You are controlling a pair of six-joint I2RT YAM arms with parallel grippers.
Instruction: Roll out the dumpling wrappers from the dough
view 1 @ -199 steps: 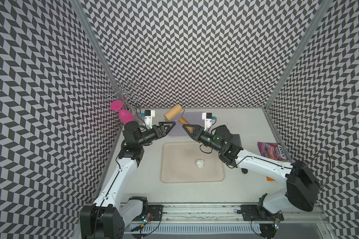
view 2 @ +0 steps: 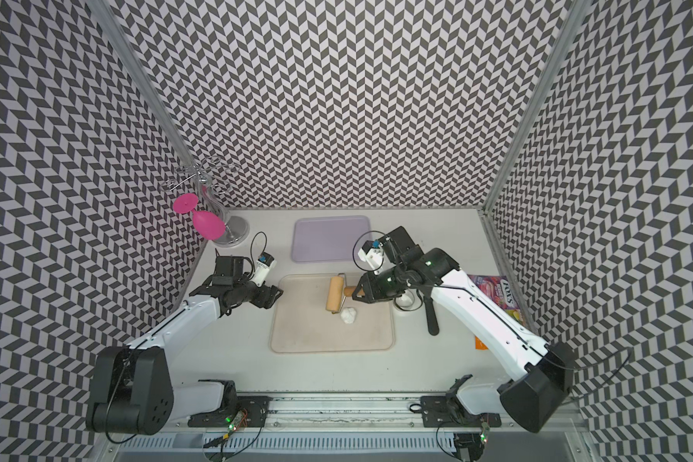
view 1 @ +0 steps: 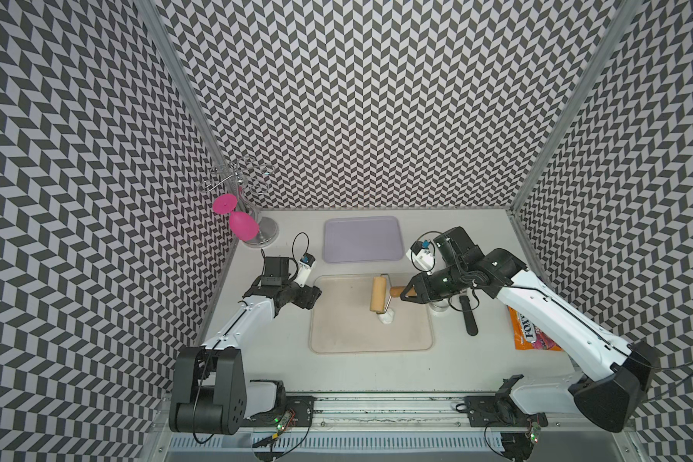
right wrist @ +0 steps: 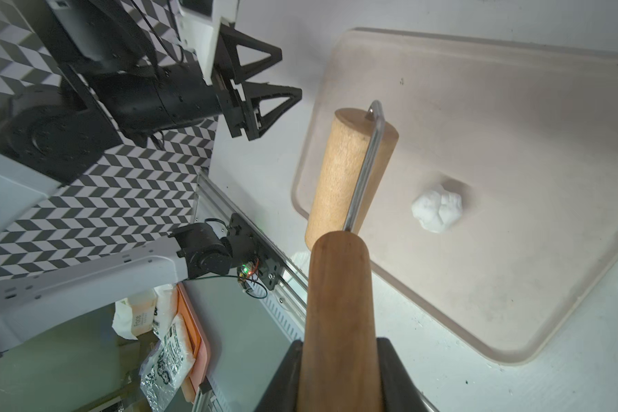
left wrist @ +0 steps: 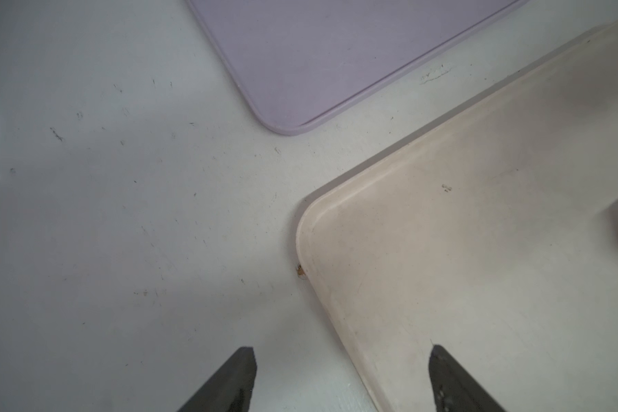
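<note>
My right gripper is shut on the brown handle (right wrist: 339, 316) of a small wooden roller. Its pale cylinder (view 1: 379, 294) hangs over the beige tray (view 1: 338, 338), close to the dough. The white lump of dough (view 2: 349, 315) sits in the tray right of the middle, just nearer the front than the roller; in the right wrist view this dough (right wrist: 437, 208) shows clear of it. My left gripper stands part open at the tray's left edge, nothing between its fingers.
A purple tray (view 1: 362, 239) lies empty behind the beige one. A metal cup (view 2: 405, 300) and a black-handled tool (view 1: 469, 316) are at the right, and an orange packet (view 1: 527, 331) farther right. A utensil rack with pink tools (view 1: 243, 225) stands back left.
The roller, in my right gripper, has moved from beside the left gripper, over the purple tray, and now forward above the beige tray. My left gripper has drawn away from it and come down.
</note>
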